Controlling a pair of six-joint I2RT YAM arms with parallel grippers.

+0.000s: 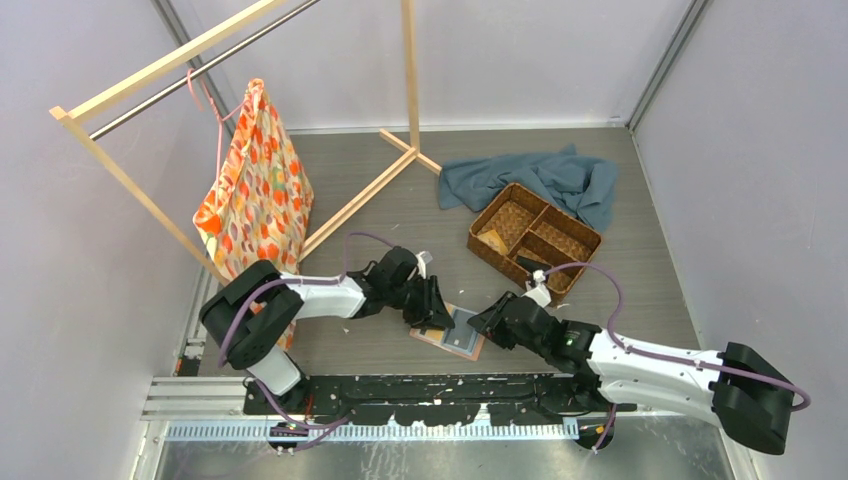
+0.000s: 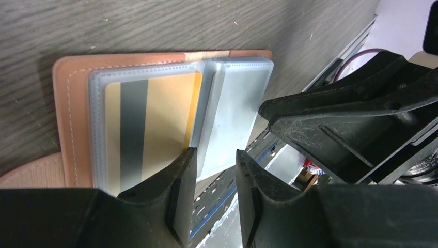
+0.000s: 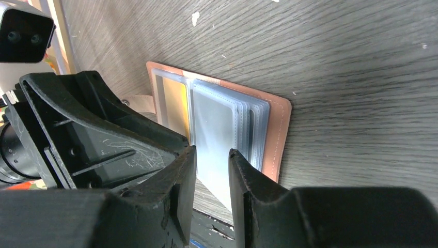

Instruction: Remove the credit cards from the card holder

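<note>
The open card holder [image 1: 460, 335], salmon leather with clear sleeves, lies on the floor between both grippers. In the left wrist view a tan card with a grey stripe [image 2: 134, 129] sits in the left sleeve, beside a clear sleeve [image 2: 235, 108]. My left gripper is open just over the holder's middle, nothing seen between its fingers. My right gripper is part open over the clear sleeves [image 3: 217, 129] at the holder's other end, nothing seen held.
A wicker basket [image 1: 537, 209] stands behind the holder, with a blue-grey cloth [image 1: 560, 175] beyond it. A floral bag [image 1: 255, 190] hangs on a wooden rack at left. Floor around the holder is clear.
</note>
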